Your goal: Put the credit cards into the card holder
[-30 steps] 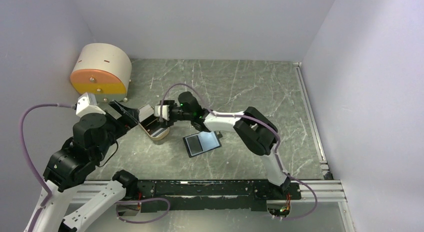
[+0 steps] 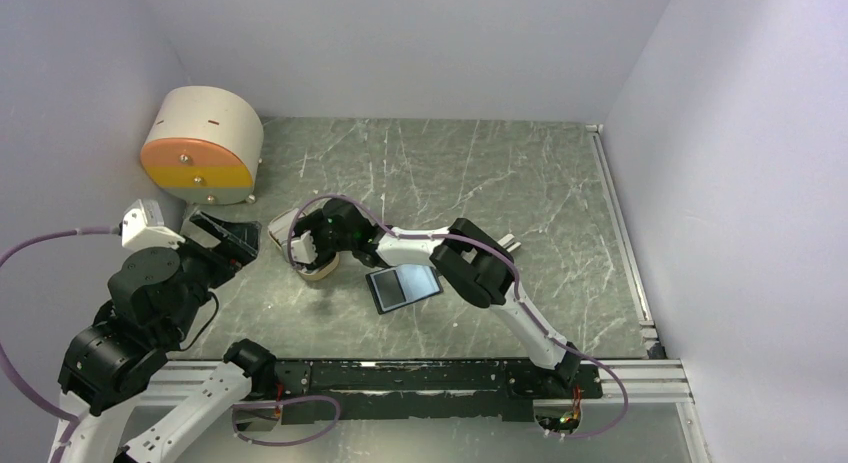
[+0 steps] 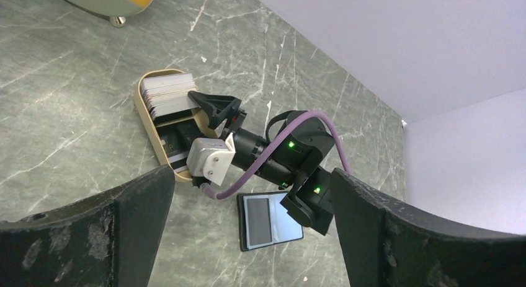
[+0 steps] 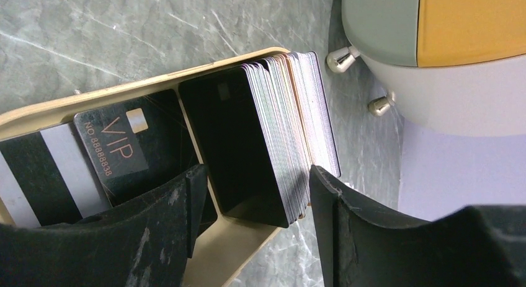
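A tan card holder point(image 4: 142, 82) holds a thick stack of cards point(image 4: 285, 132) in one end compartment, plus a black VIP card point(image 4: 124, 144) and striped dark cards point(image 4: 49, 169) in the other. My right gripper is open low over the holder, its fingers at the stack's end, around the front black card. In the left wrist view the same holder point(image 3: 149, 132) lies partly under the right arm. My left gripper point(image 2: 225, 238) is open above the table, left of the holder, nothing between its fingers.
A rounded cabinet with coloured drawers point(image 2: 200, 143) stands at the back left. A dark flat tray with a blue panel point(image 2: 420, 283) lies in front of the right arm. The table's back and right are otherwise clear.
The right arm has moved left and down onto the card holder. The left arm has drawn back to the left and slightly toward the front.
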